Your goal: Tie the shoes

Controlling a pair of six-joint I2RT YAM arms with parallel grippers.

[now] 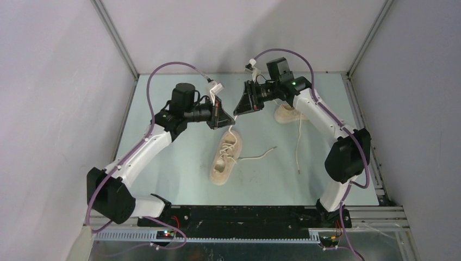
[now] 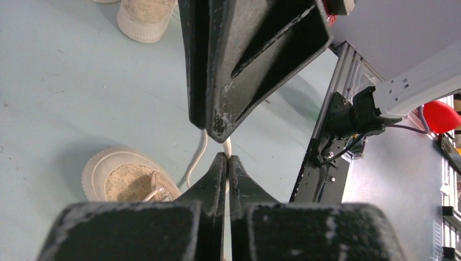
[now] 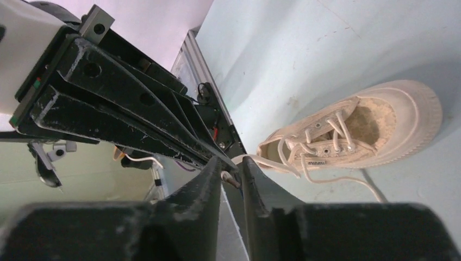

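A beige shoe (image 1: 226, 157) with loosened laces lies mid-table, toe toward the back. My left gripper (image 1: 233, 123) is shut on one of its laces (image 2: 227, 148), whose free end sticks up past the fingertips. Close above it, my right gripper (image 1: 236, 113) has its narrowly parted fingers (image 2: 225, 122) around or beside that end; which one, I cannot tell. In the right wrist view the lace tip (image 3: 230, 178) shows by the right fingertips. The other lace (image 1: 258, 156) stretches to the right across the table.
A second beige shoe (image 1: 286, 113) lies at the back right, partly covered by the right arm. Its lace (image 1: 298, 147) hangs toward the front. The table's left side and front right are clear.
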